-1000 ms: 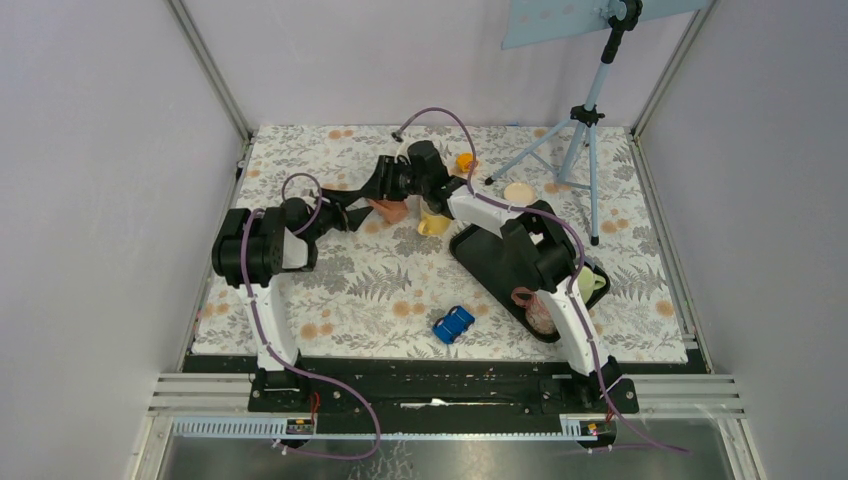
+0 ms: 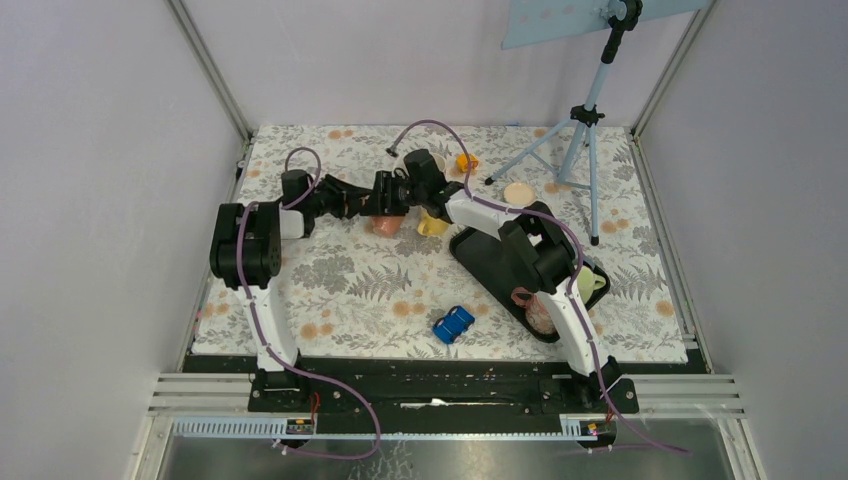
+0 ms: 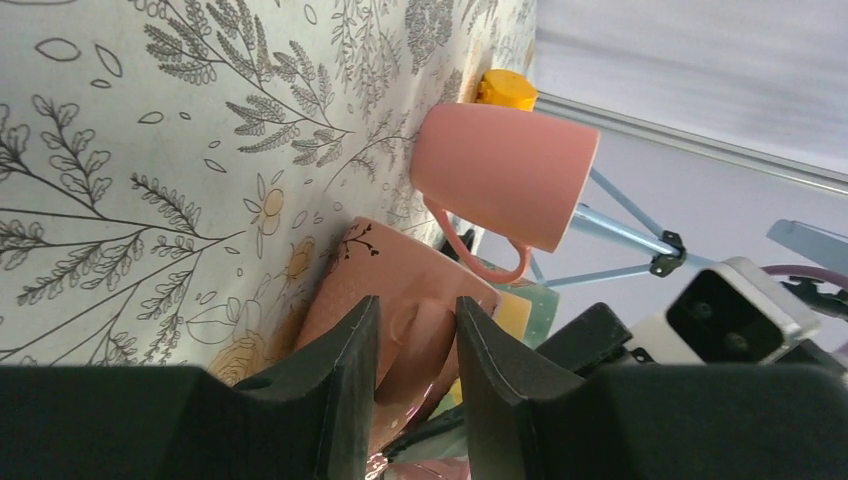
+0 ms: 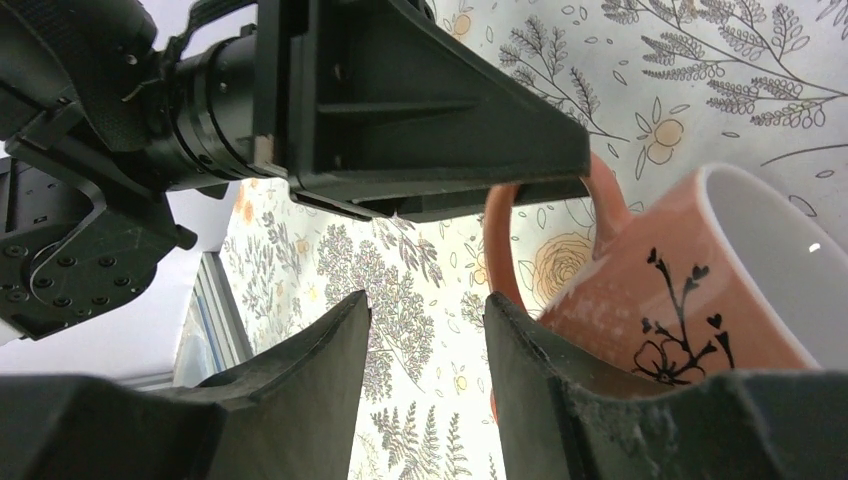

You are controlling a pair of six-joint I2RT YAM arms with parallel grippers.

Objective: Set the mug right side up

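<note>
A pink mug [image 2: 389,225] with a dark printed design lies on its side at the middle back of the cloth, partly hidden by both grippers. In the left wrist view the fingers of my left gripper are at the mug's handle, which sits between their tips. The right wrist view shows that handle [image 4: 500,240] by my left gripper, while my right gripper is part open beside the mug [image 4: 660,310], one fingertip in front of the handle. A second pink mug [image 3: 505,170] appears farther off in the left wrist view.
A yellow mug [image 2: 432,225] lies right beside the pink one. An orange cup [image 2: 466,162], a round disc [image 2: 519,195] and a tripod stand [image 2: 590,150] are behind. A black tray [image 2: 485,268] with mugs is right; a blue toy car [image 2: 453,324] sits in front, with clear cloth leftward.
My left gripper has moved up and right toward the mug, its fingers closer together. My right gripper has shifted slightly toward the front.
</note>
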